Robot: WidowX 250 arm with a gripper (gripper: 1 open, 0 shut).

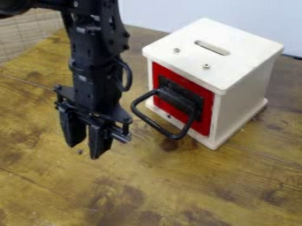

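Observation:
My black gripper (86,134) hangs over the wooden table at the left of the view, its two fingers apart and pointing down, with nothing visible between them. To its right stands a white box (241,100) with a red front panel (203,131), a dark plate (181,94) in that panel, and a black loop handle (172,132) sticking out toward the gripper. A slot and screw heads show on the box's top. The gripper is apart from the handle.
The wooden table (151,192) is bare in front of the box and the gripper. A woven mat (24,40) lies at the back left, and a pale surface is behind the box.

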